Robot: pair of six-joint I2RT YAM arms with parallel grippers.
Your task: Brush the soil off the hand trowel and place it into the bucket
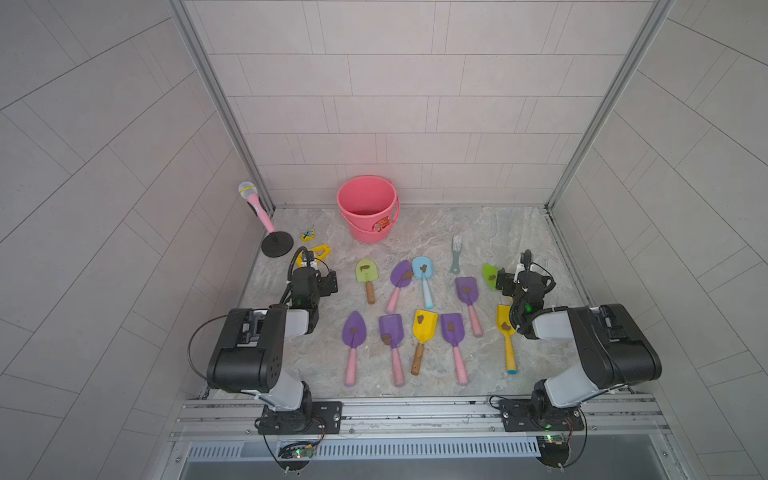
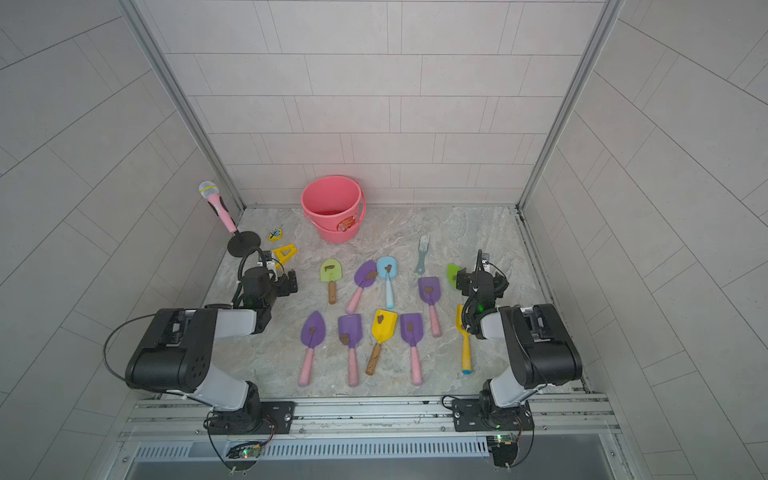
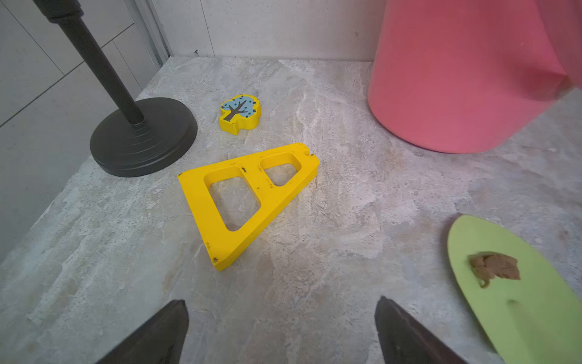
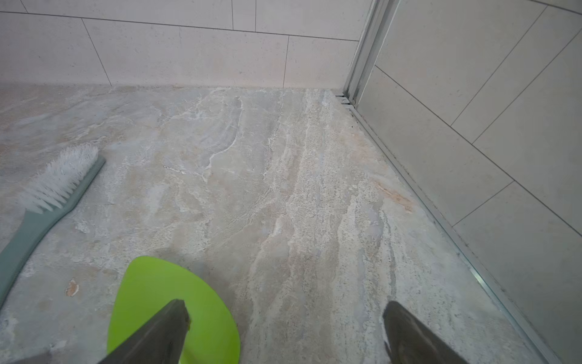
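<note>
Several trowels lie on the table, many with brown soil patches: a light green one (image 3: 521, 303), purple ones (image 1: 389, 326), yellow ones (image 1: 424, 324), a light blue one (image 1: 422, 268) and a bright green one (image 4: 163, 291). A grey brush (image 4: 54, 200) with white bristles lies at the middle right. The pink bucket (image 1: 368, 208) stands at the back. My left gripper is open above the left side, near the yellow frame piece. My right gripper is open over the bright green trowel, nothing held.
A pink microphone-like object on a black stand (image 3: 143, 136) stands at the back left, beside a yellow tree piece (image 3: 239, 115) and a yellow frame piece (image 3: 224, 242). The back right of the table is clear. Tiled walls enclose three sides.
</note>
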